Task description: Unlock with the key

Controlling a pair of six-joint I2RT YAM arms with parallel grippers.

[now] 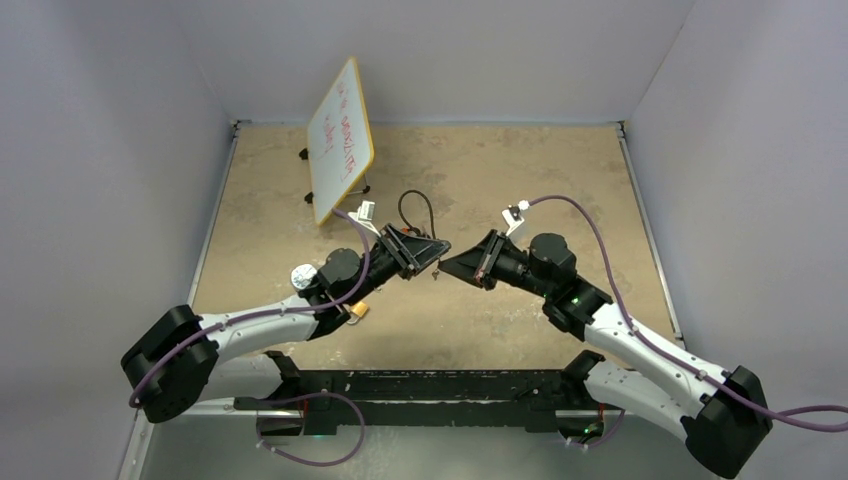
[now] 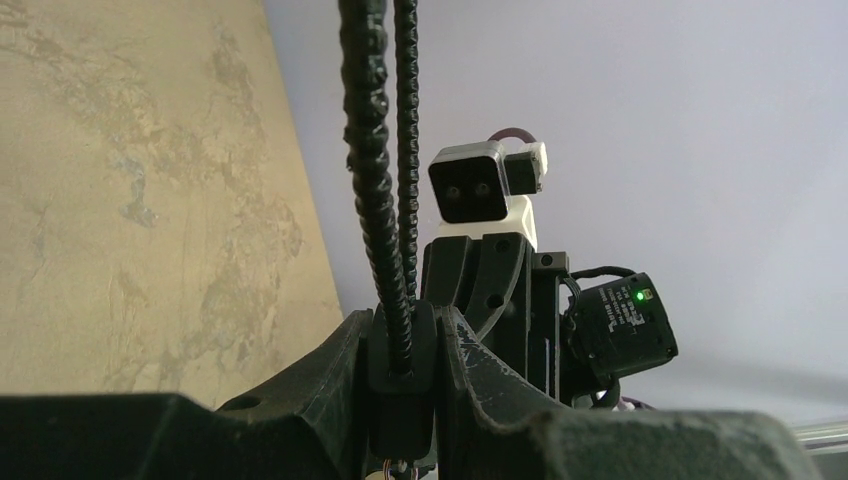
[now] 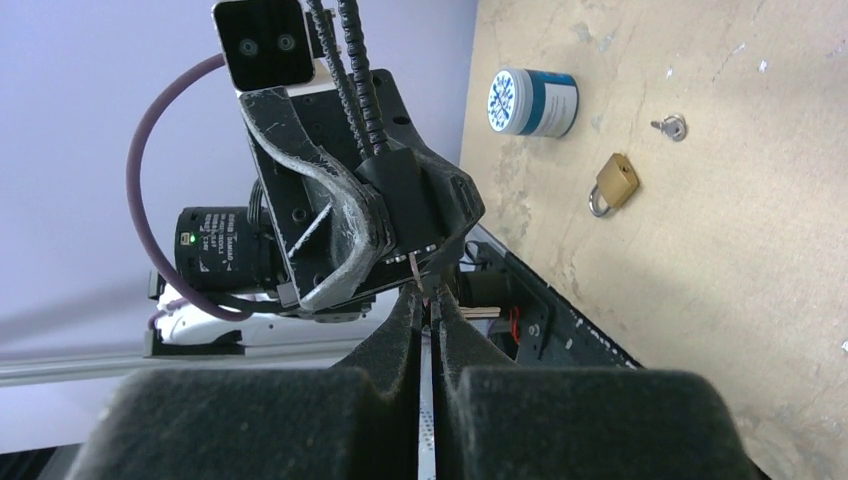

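My left gripper is shut on the black body of a cable lock (image 2: 402, 350). The lock's dark braided cable (image 1: 416, 193) loops up above the fingers. Facing it from the other side, my right gripper is shut, with a thin metal key (image 3: 415, 268) showing between its fingertips and the lock's end. A second thin metal piece (image 3: 480, 312), apparently another key, dangles beside those fingertips. In the top view the two grippers nearly meet above the table. How far the key reaches into the lock cannot be made out.
A brass padlock (image 3: 618, 180), a small silver key (image 3: 673, 127) and a white-and-blue tub (image 3: 548, 103) are on the table. The whiteboard (image 1: 340, 140) stands at the back left. Bare table lies at the back right (image 1: 520, 170).
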